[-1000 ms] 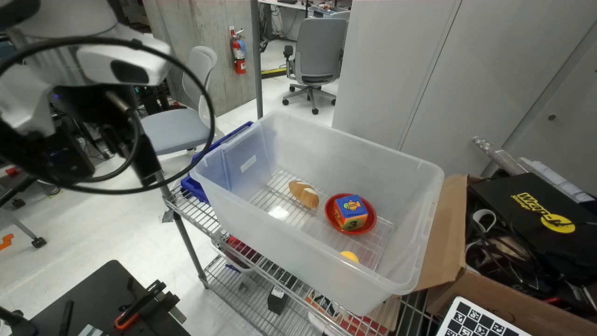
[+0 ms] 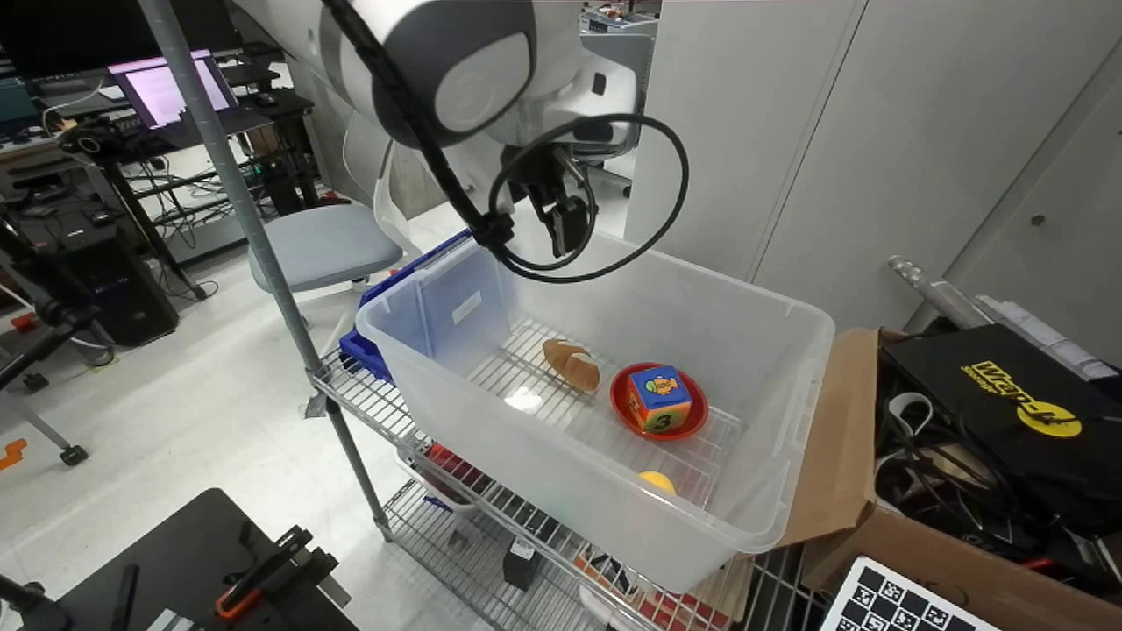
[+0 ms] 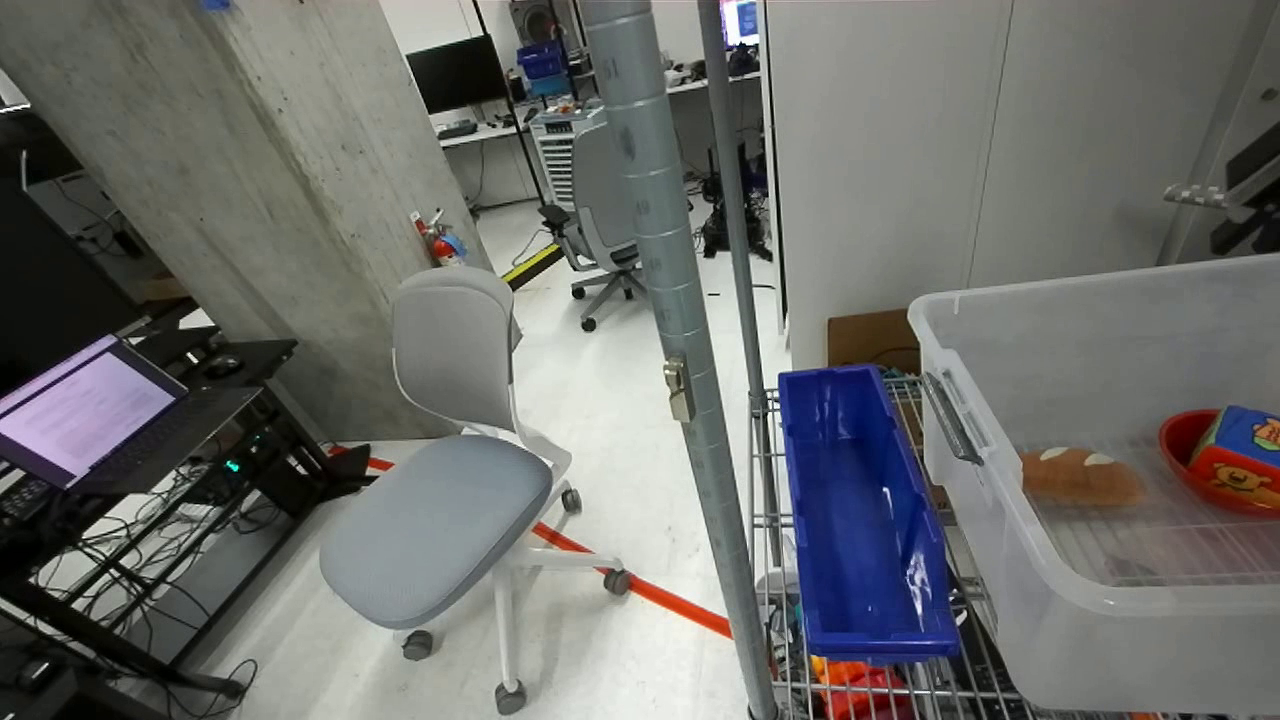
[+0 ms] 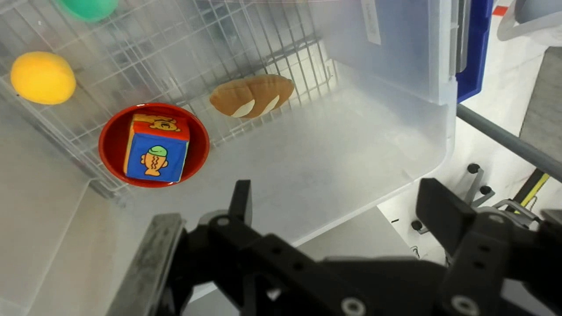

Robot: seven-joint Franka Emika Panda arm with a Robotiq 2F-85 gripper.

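Observation:
My gripper stands open, its two black fingers wide apart with nothing between them. In the first exterior view the gripper hangs above the far left part of a clear plastic bin. Inside the bin lies a brown bread roll with pale stripes. Beside it, a red bowl holds a soft picture cube with blue, red and yellow faces. A yellow round object rests on the bin floor, and a green item is cut off by the wrist view's top edge.
The bin stands on a wire shelf, with a blue tray alongside its left end. A metal post rises near that corner. On the right is an open cardboard box full of cables. Cabinet doors stand behind the bin.
The arm has swung right and away from the camera, bringing the gripper from left of the bin to above its far left part. The objects in the bin have stayed put.

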